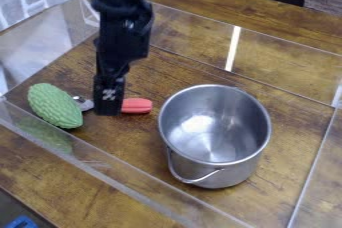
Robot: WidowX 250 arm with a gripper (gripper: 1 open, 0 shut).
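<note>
The black gripper (112,103) hangs low over the wooden table, its fingers open and pointing down beside a red-handled utensil (136,105) with a metal end, which it partly hides. A green textured, oblong object (54,105) lies just left of the gripper. A large steel pot (214,135) with a wire handle stands to the right.
Clear panels border the wooden table (254,47) on several sides. The back and back right of the table are bare. A small blue object (16,222) shows at the bottom left corner.
</note>
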